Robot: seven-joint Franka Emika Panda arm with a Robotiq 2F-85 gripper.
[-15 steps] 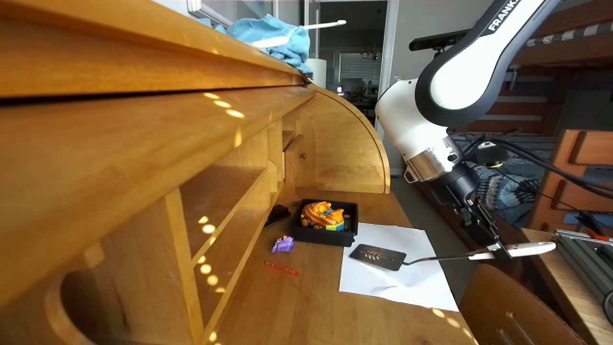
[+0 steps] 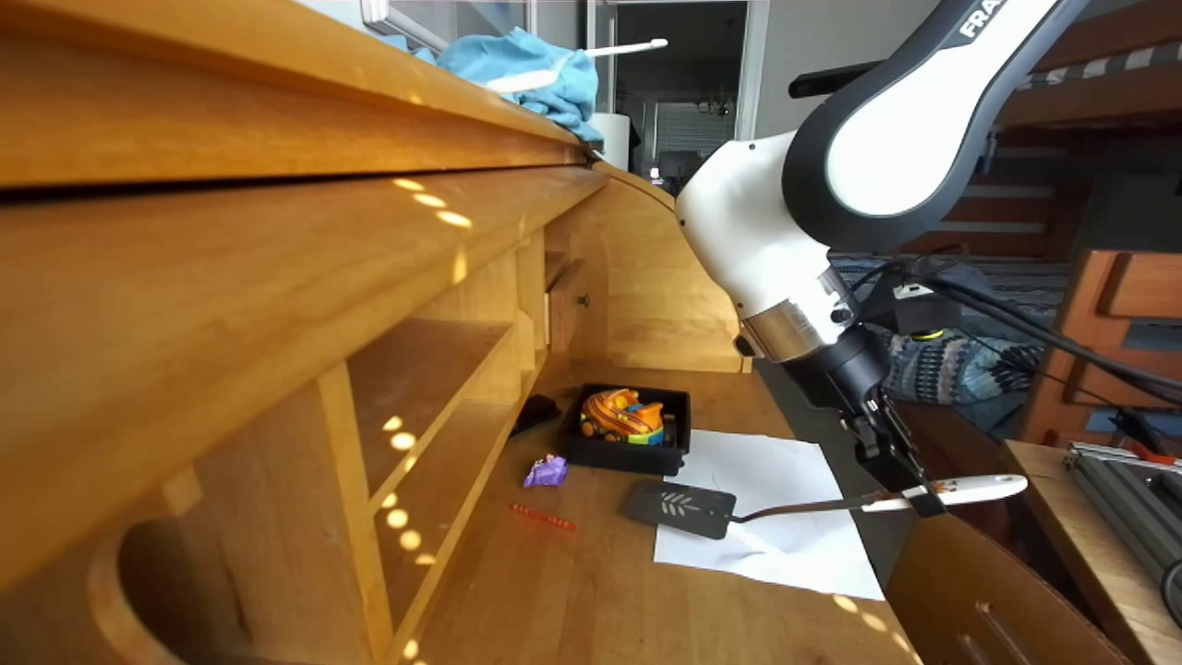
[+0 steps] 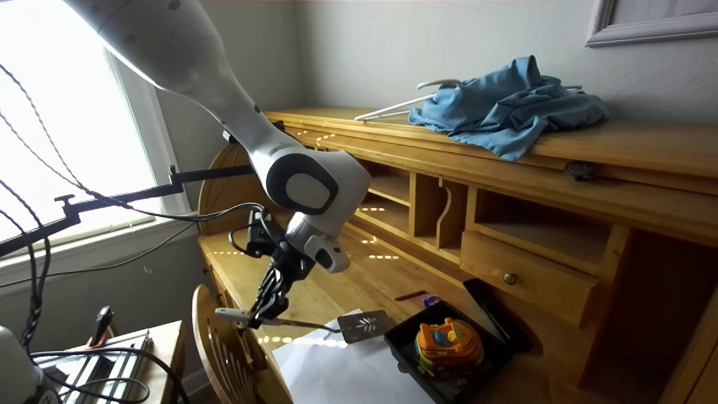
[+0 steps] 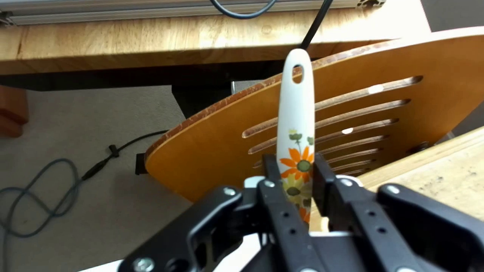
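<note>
My gripper is shut on the white, flower-patterned handle (image 4: 297, 113) of a spatula. In exterior view 1 the spatula's dark slotted blade (image 2: 693, 509) points left, toward the shelves, over the left edge of a white paper sheet (image 2: 776, 560). Whether the blade touches the desk I cannot tell. Behind it stands a black tray (image 2: 621, 455) holding an orange toy vehicle (image 2: 622, 417). A purple crumpled item (image 2: 545, 471) and a thin red stick (image 2: 542, 516) lie on the desk left of the blade.
A wooden chair (image 4: 217, 154) stands below the gripper at the desk's edge, with a side table (image 4: 149, 40) beyond it. The desk's shelves (image 2: 443, 366) run along one side. Bare desk (image 2: 554, 610) shows in front of the paper.
My gripper has moved left in exterior view 1, carrying the spatula toward the shelves. Its blade has shifted from over the paper to the paper's left edge.
</note>
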